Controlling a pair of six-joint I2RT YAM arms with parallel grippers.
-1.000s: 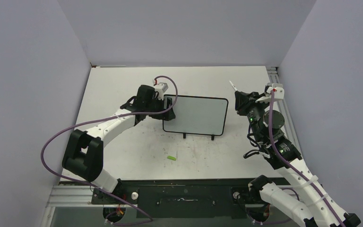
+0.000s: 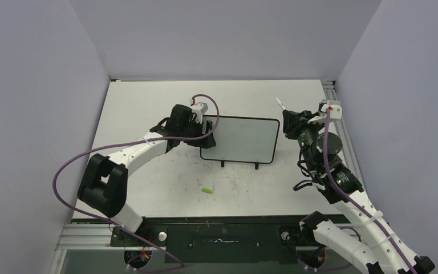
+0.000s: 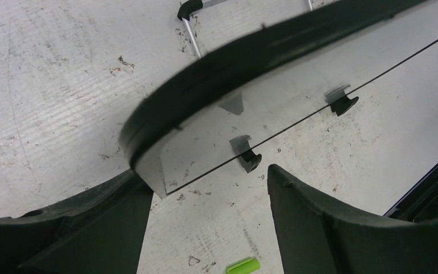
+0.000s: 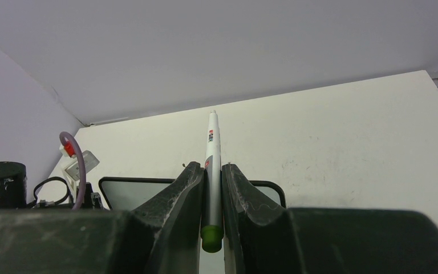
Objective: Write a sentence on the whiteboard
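Observation:
The whiteboard [image 2: 242, 138], a pale panel with a black frame, rests on a stand in the middle of the table. At its left edge is my left gripper [image 2: 209, 135], covering part of that side. In the left wrist view the gripper's fingers [image 3: 299, 211] stand apart, and the board's lower corner [image 3: 158, 185] lies close to the left finger; touching or not, I cannot tell. My right gripper is shut on a white marker [image 4: 213, 142], which points away with its green end toward me. It hovers right of the board.
A green cap [image 2: 207, 190] lies on the table in front of the board. Two dark feet of the stand [image 2: 222, 164] poke out below the frame. Purple cables hang along both arms. The table's back strip is clear.
My left gripper has moved slightly right, and the whiteboard has slid right with it while the stand's feet stayed put. The right arm looks nearly still.

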